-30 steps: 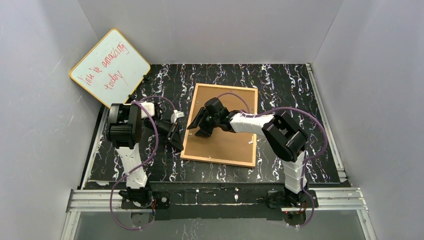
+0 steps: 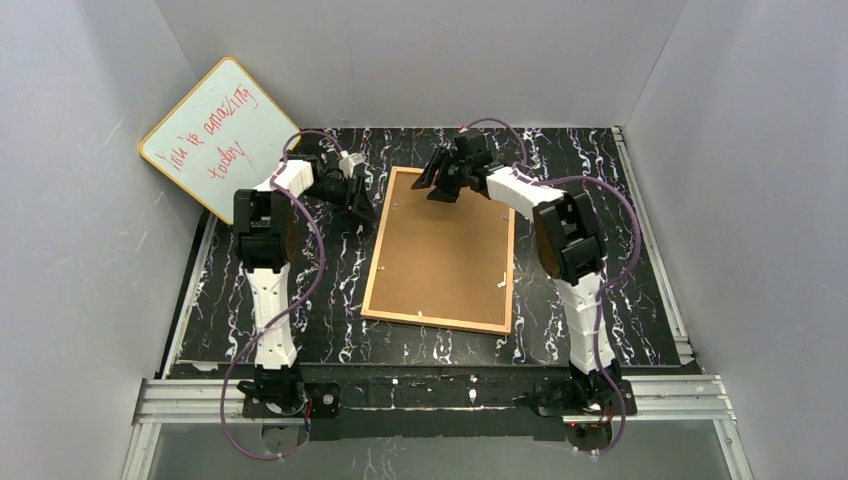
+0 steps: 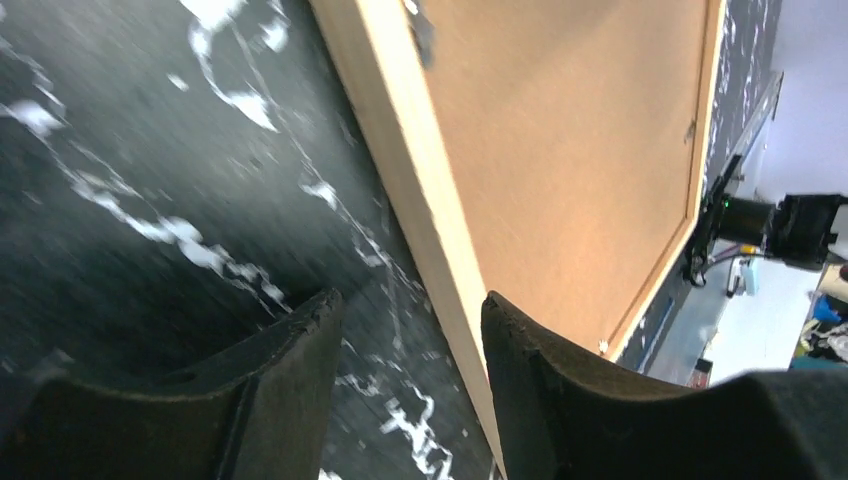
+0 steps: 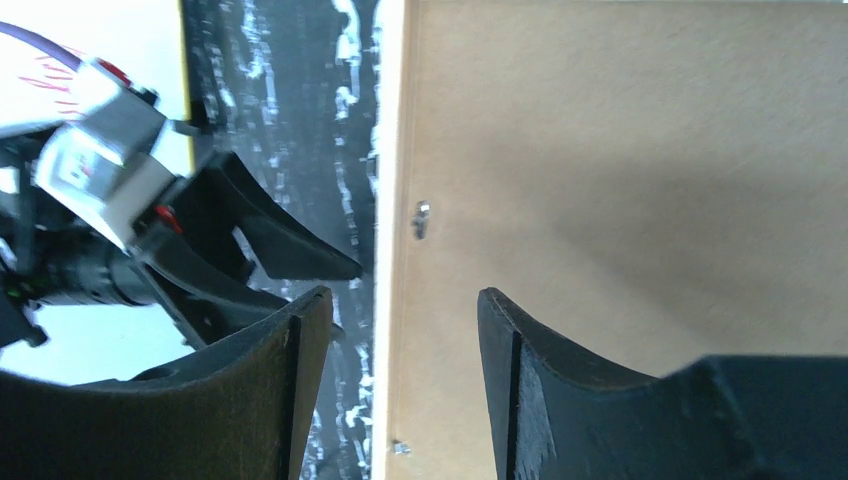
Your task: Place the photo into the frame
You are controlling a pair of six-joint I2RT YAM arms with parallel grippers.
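Observation:
The frame (image 2: pixel 437 322) lies on the dark marbled table, its light wooden border around a flat brown backing board (image 2: pixel 440 260). Small metal tabs (image 4: pixel 421 220) sit along the border's inner edge. No separate photo can be made out. Just outside the frame's left side is my left gripper (image 2: pixel 362 205), its fingers apart and empty; the wooden side (image 3: pixel 420 170) runs past its right finger in the left wrist view. My right gripper (image 2: pixel 424 190) hovers over the board's upper left part. Between its open fingers in the right wrist view (image 4: pixel 405 300) there is only background.
A whiteboard (image 2: pixel 220 135) with red writing leans at the back left, behind the left arm. Grey walls enclose the table. Bare tabletop (image 2: pixel 560 330) shows right of the frame.
Both grippers have moved toward the back of the table; the right one has also shifted slightly right. The frame and its board have stayed in place.

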